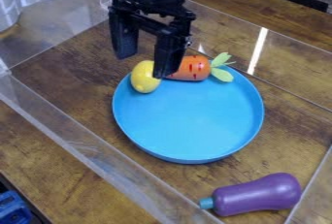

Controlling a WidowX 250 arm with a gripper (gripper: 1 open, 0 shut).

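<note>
My black gripper (pixel 146 55) is open above the back left of a blue plate (pixel 189 123), its right finger over the left end of an orange carrot (pixel 193 68) with green leaves. A yellow lemon-shaped toy (pixel 146 80) lies on the plate just below the fingers. A purple toy eggplant (pixel 257 193) with a pale blue tip lies off the plate at the lower right.
The wooden tray floor (pixel 65 112) is bare to the left of the plate and at the back right. Clear walls edge it. A blue object (pixel 14 211) shows at the lower left corner, outside the tray.
</note>
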